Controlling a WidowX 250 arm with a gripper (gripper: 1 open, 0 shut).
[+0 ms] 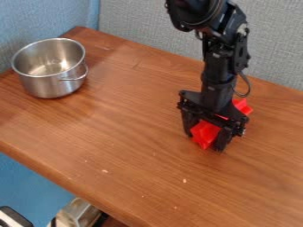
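My black gripper (211, 136) is lowered to the wooden table (130, 160) at the right, its fingers around a red object (204, 132). More red (242, 105) shows just behind the gripper on its right; whether it is the same object or another I cannot tell. The gripper hides much of the red, and how firmly the fingers close on it is hard to see.
A steel pot (50, 80) with handles stands at the back left of the table. The middle and front of the table are clear. Grey padded walls stand behind.
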